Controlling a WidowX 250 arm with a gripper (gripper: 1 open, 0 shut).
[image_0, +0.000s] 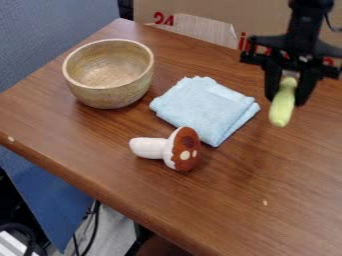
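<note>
My black gripper hangs in the upper right of the camera view, shut on a pale green, elongated vegetable-like object that points down, held above the table. To its left a folded light blue cloth lies on the wooden table. A plush mushroom with white stem and spotted brown cap lies below the cloth. A tan bowl stands at the upper left.
A cardboard box stands behind the table. The right and front parts of the wooden table are clear. The table's left edge drops to a blue panel and cables.
</note>
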